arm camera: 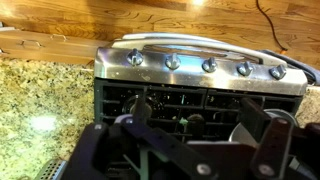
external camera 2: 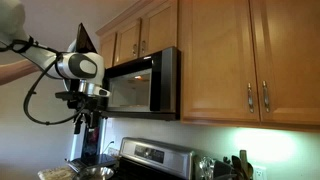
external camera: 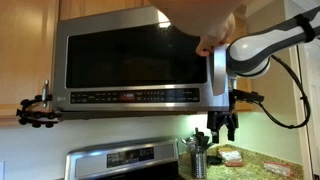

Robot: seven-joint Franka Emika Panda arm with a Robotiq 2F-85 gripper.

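My gripper [external camera: 222, 122] points downward at the right end of the microwave [external camera: 135, 65], below its lower edge in exterior view 1. In exterior view 2 the gripper [external camera 2: 87, 112] hangs above the stove area, left of the microwave [external camera 2: 145, 82]. From the wrist view, the dark fingers [arm camera: 141, 107] stand wide apart, so the gripper is open, with no object held between them. Beneath it lies the stove [arm camera: 185, 68], its silver knob panel facing the wooden floor. Part of the cooktop is hidden by the gripper.
A round metal pan [external camera 2: 97, 173] sits on the cooktop. The utensil holder [external camera: 198, 163] stands right of the stove, near packages [external camera: 231, 156] on the granite counter. Wooden cabinets [external camera 2: 222, 60] line the wall above. A pale blurred shape [external camera: 200, 15] covers the microwave's upper right.
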